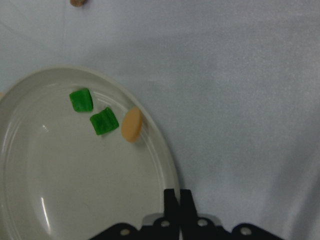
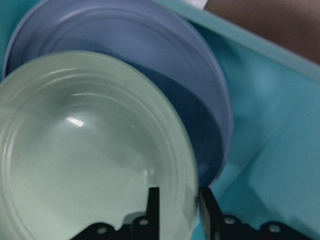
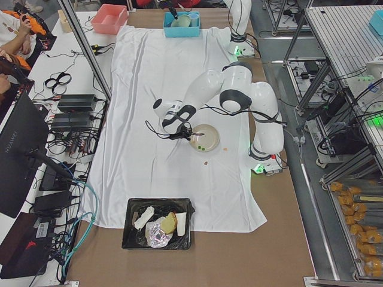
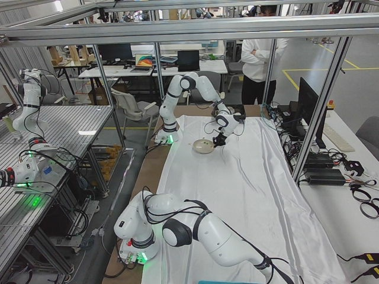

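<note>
A beige plate lies on the white cloth, holding two green pieces and a tan oval piece. My left gripper hangs over its rim; its fingertips meet, and whether anything thin is between them cannot be seen. Inside a teal bin at the far end, a pale green plate rests over a blue plate. My right gripper stands open at the green plate's edge, with the rim between its fingers.
A black tray with food scraps and foil sits at the near end. A small brown piece lies on the cloth beside the beige plate. Much of the cloth is clear. A pink bin stands off to the side.
</note>
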